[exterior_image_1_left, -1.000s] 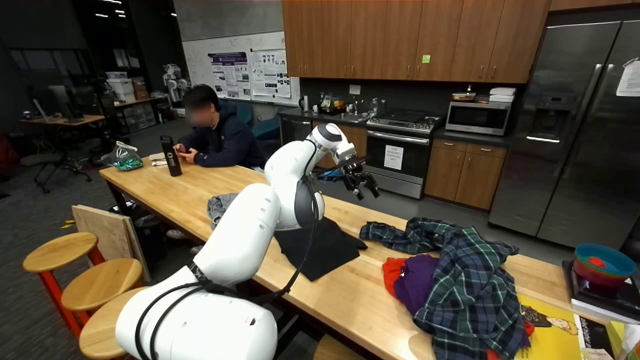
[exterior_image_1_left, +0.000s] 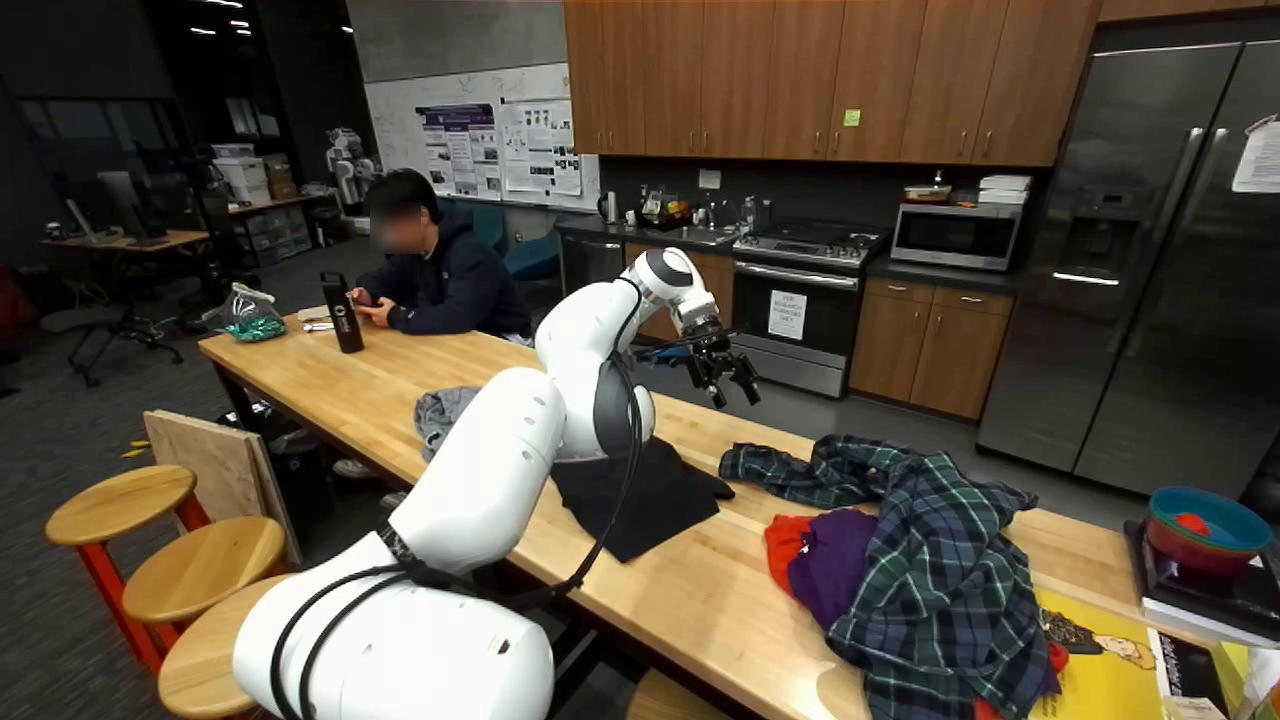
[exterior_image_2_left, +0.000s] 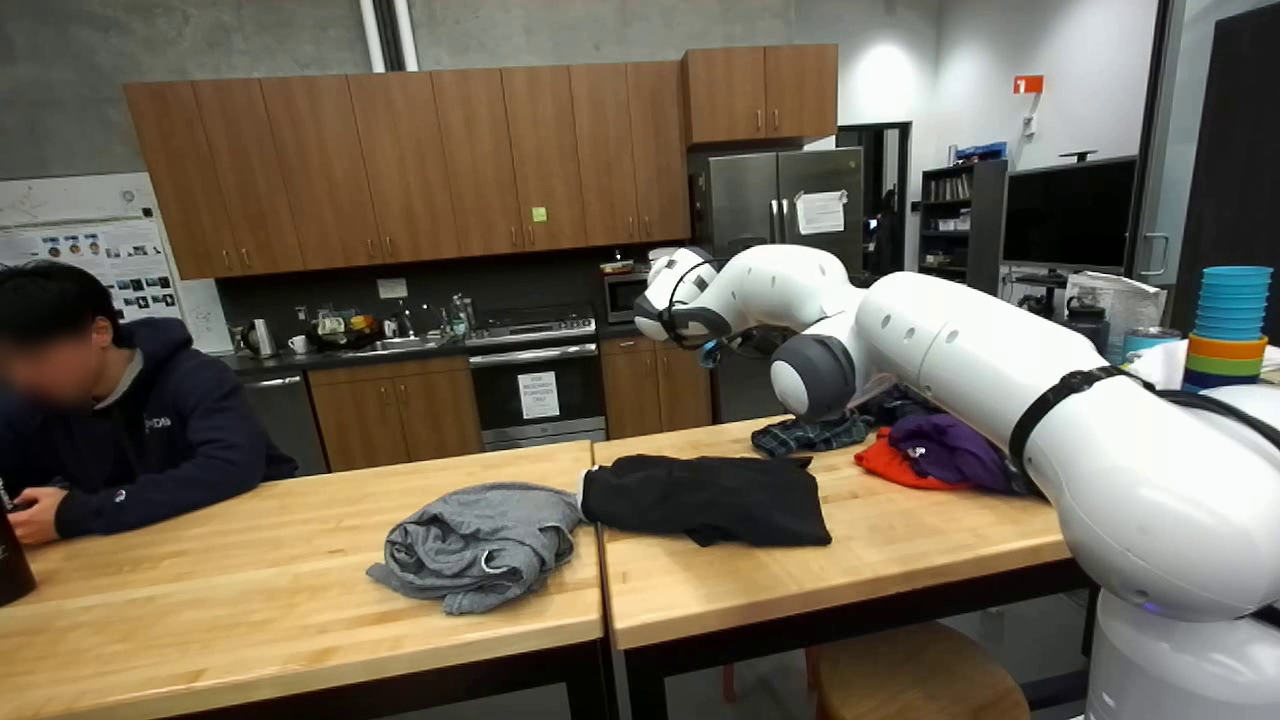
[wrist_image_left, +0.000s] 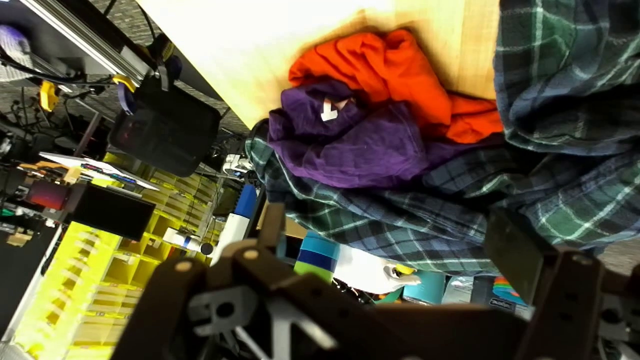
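Note:
My gripper (exterior_image_1_left: 734, 396) hangs in the air past the far side of the table, open, its two fingers wide apart with nothing between them. In the wrist view a crumpled purple garment (wrist_image_left: 360, 144) with a white tag lies against a red garment (wrist_image_left: 384, 69). Green-blue plaid cloth (wrist_image_left: 384, 222) spreads under and beside both. A black garment (exterior_image_2_left: 708, 498) lies flat on the table (exterior_image_2_left: 672, 594), below the arm. Left of it, across the table seam, sits a bunched grey garment (exterior_image_2_left: 480, 546). My gripper touches none of these clothes.
A person (exterior_image_1_left: 438, 264) sits at the table's far left, behind a black bottle (exterior_image_1_left: 342, 314). Coloured bowls (exterior_image_1_left: 1206, 528) and a yellow magazine (exterior_image_1_left: 1098, 648) occupy the right end. Bare wood shows between the black garment and the plaid pile.
The arm has shifted very slightly to the right. The clothes lie where they were, and the gripper stays open.

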